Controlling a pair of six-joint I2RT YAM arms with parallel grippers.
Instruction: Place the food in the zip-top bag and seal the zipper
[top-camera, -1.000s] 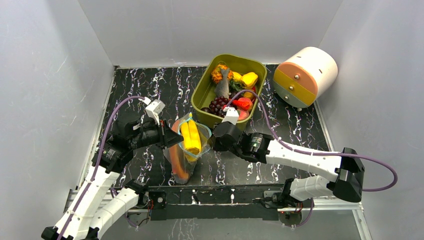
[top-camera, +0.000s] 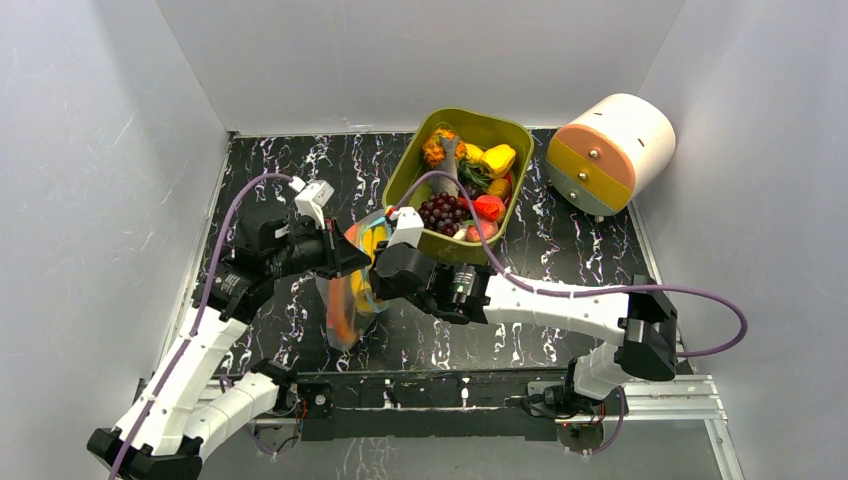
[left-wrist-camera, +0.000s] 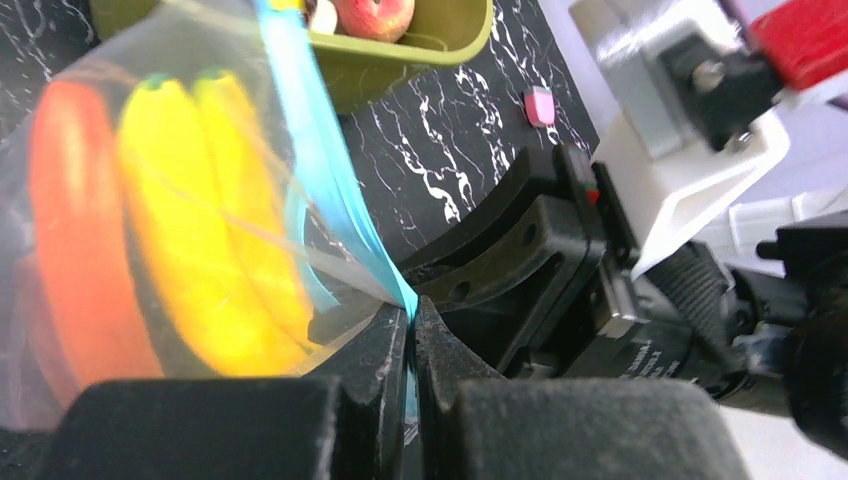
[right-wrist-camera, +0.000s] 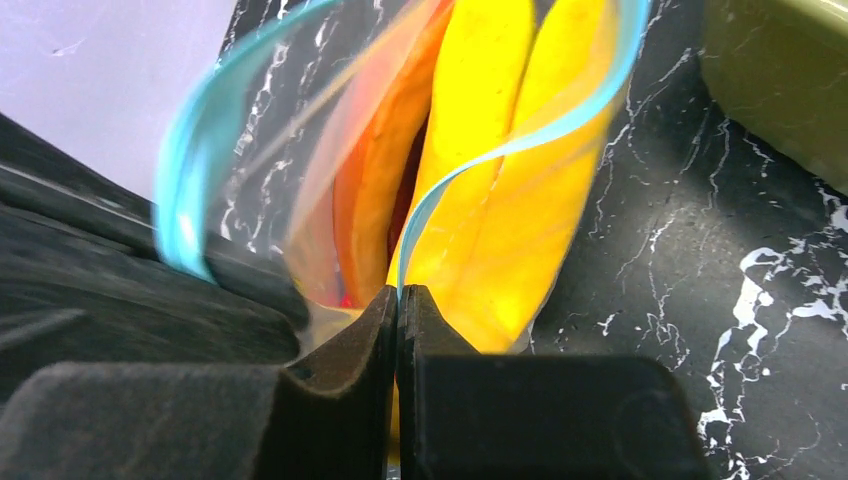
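A clear bag with a blue zip rim (left-wrist-camera: 330, 165) hangs upright between my two grippers. Inside it show yellow banana-like pieces (right-wrist-camera: 475, 130) and an orange-red long piece (left-wrist-camera: 85, 220). My left gripper is shut, pinching the blue rim at one side of the bag. My right gripper is also shut, with the blue rim edge between its fingertips. In the right wrist view the bag's mouth gapes, its rim curving apart from side to side. From above, the left gripper (top-camera: 368, 262) and the right gripper (top-camera: 374, 280) stand close together.
Behind the bag stands a green bin (top-camera: 392, 185) with toy fruit, vegetables and a fish. A rounded cabinet with coloured drawers (top-camera: 610, 150) is at the back right. A small pink block (left-wrist-camera: 539, 107) shows in the left wrist view. The right-hand counter (top-camera: 560, 265) is largely clear.
My right gripper has moved left, close to the left one. The bag's mouth, wide a second ago, has narrowed as seen from above, and the bag has swung a little left.
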